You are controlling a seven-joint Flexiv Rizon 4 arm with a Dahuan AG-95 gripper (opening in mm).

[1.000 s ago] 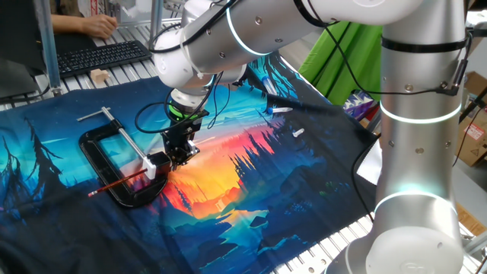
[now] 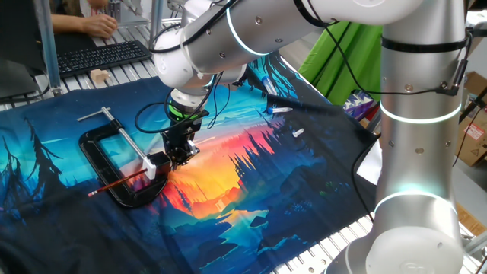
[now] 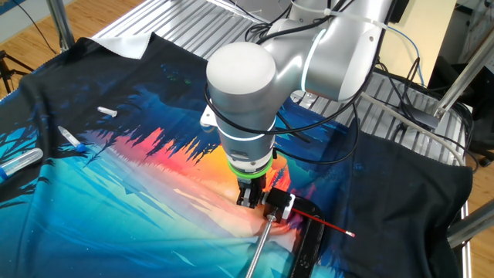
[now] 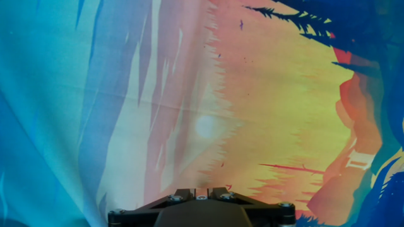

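My gripper points down over the printed cloth, and its fingers look drawn together. In the wrist view the gripper shows at the bottom edge, with nothing visible held between the fingers. Close beside it is a black C-clamp with a metal screw, lying on the cloth. A small dark block is at the screw's end, right next to the fingers; whether they touch, I cannot tell. A red pencil lies across the clamp, its eraser end sticking out. Only cloth shows ahead of the fingers in the wrist view.
Two blue-and-white pens or tubes and a small white piece lie on the cloth. Beyond the cloth are a keyboard, a wooden block and a person's hand. The cloth's middle is clear.
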